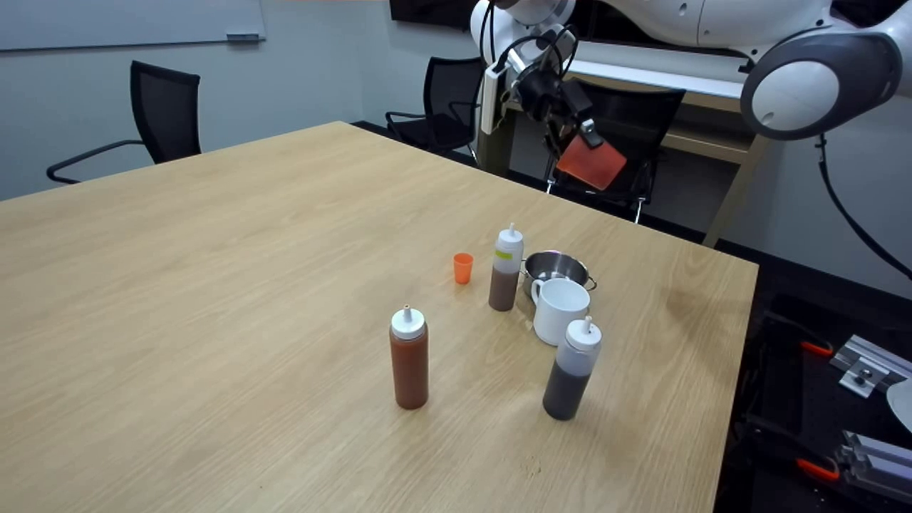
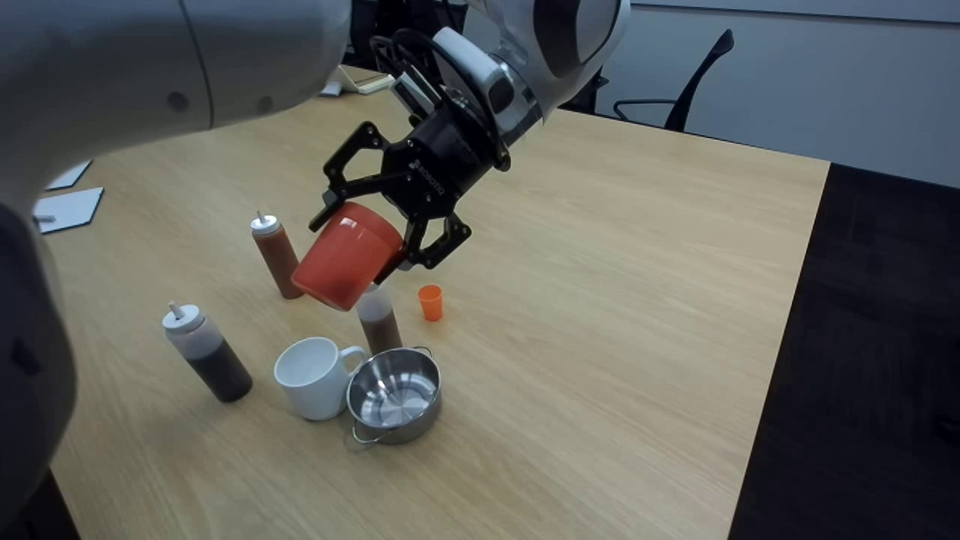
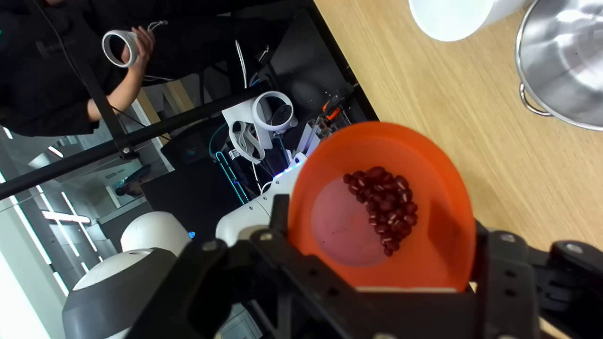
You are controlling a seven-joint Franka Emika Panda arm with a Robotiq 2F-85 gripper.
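Observation:
My gripper (image 2: pixel 356 244) is shut on a red-orange cup (image 2: pixel 346 261), one finger on each side. The cup hangs tilted in the air, well clear of the tabletop. Dark red beans (image 3: pixel 387 206) lie inside it, gathered to one side of its bottom in the wrist view. A steel pot (image 2: pixel 396 396) with wire handles stands on the table, empty as far as shows. Touching or close beside it is a white mug (image 2: pixel 310 378). In exterior view 1 the held cup (image 1: pixel 591 162) appears beyond the table's far right edge.
Near the pot stand a brown-filled squeeze bottle (image 1: pixel 504 278) and a small orange cup (image 1: pixel 462 268). A dark-filled bottle (image 1: pixel 571 372) and a reddish-brown bottle (image 1: pixel 410 363) stand farther off. Much of the wooden table (image 1: pixel 214 299) is bare. A person's hand (image 3: pixel 144 48) shows in the wrist view.

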